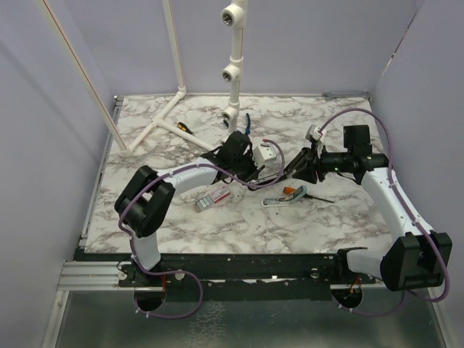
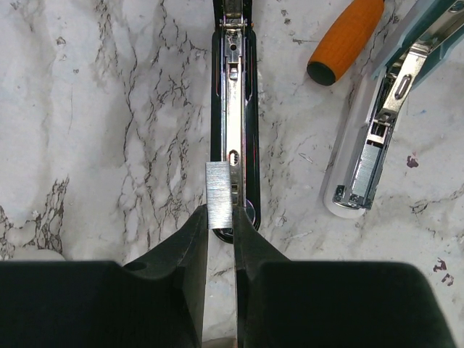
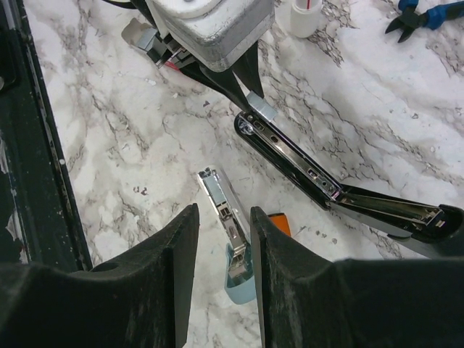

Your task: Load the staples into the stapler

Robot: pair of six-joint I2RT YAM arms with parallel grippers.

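A black stapler lies opened on the marble table, its metal channel bare. My left gripper is shut on a silver staple strip. In the left wrist view the strip overlaps the left side of the channel near its round end, roughly parallel to it. From the right wrist view, the strip appears tilted at the stapler's near end; whether it touches the channel I cannot tell. My right gripper is open, its gap empty, and stands near the stapler's hinge side in the top view.
A second, white and teal stapler lies opened beside the black one, with an orange screwdriver handle between them. A staple box lies to the left. Blue-handled pliers lie farther back. The front table area is clear.
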